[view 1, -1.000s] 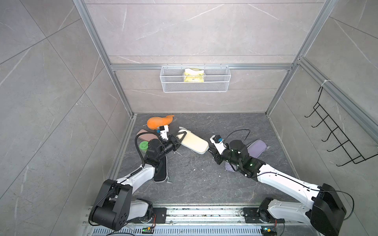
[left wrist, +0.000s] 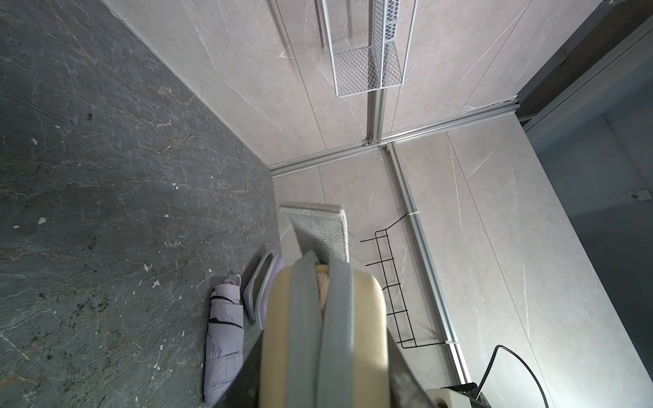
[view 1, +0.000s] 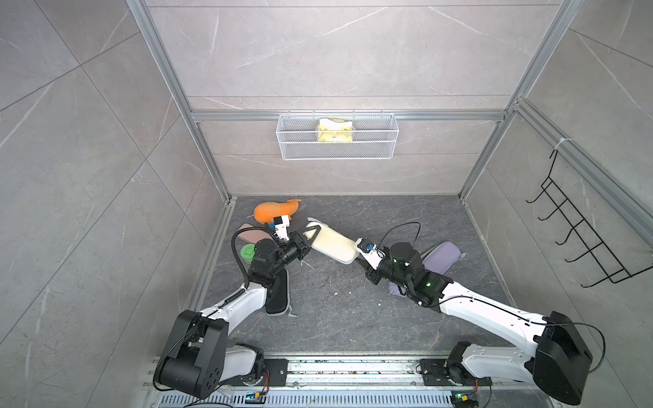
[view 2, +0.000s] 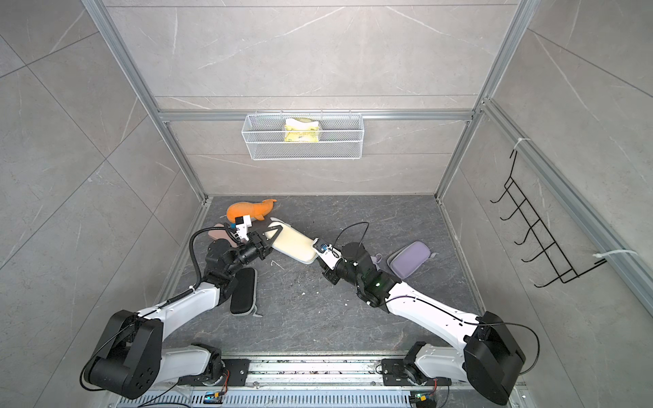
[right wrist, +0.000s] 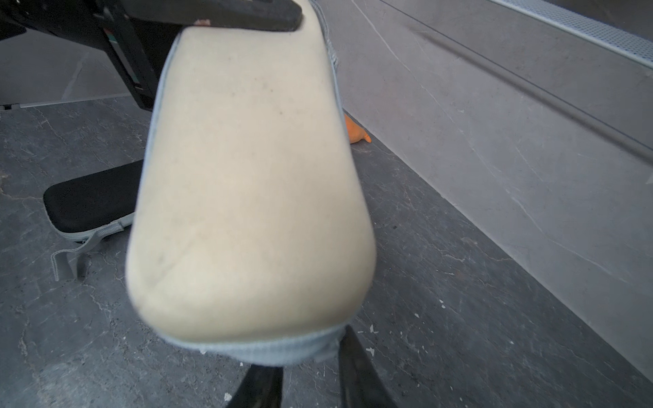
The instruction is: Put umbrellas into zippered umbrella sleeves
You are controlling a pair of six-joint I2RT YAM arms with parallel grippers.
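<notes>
A cream sleeve (view 1: 333, 243) with pale blue zipper edging hangs in the air between both arms. My left gripper (view 1: 313, 233) is shut across one end; the left wrist view shows the sleeve's zipper tapes (left wrist: 321, 340) and a grey fabric tab (left wrist: 319, 227). At the opposite end, my right gripper has its fingers on the pale blue edge, where the pinched part is hard to see. Whether anything is inside the sleeve cannot be seen. On the floor lie a lilac umbrella (left wrist: 224, 340) and a lilac sleeve (view 2: 408, 259), to the right.
A black sleeve (view 2: 243, 292) lies by the left arm. An orange toy (view 1: 275, 209), a pink item (view 1: 253, 233) and a green round item (view 1: 247, 252) sit at the back left. A wire basket (view 1: 336, 136) hangs on the back wall. The middle front floor is clear.
My right gripper has moved left, up to the cream sleeve's near end, closing a small gap. The sleeve has shifted very slightly left; the left arm is almost still.
</notes>
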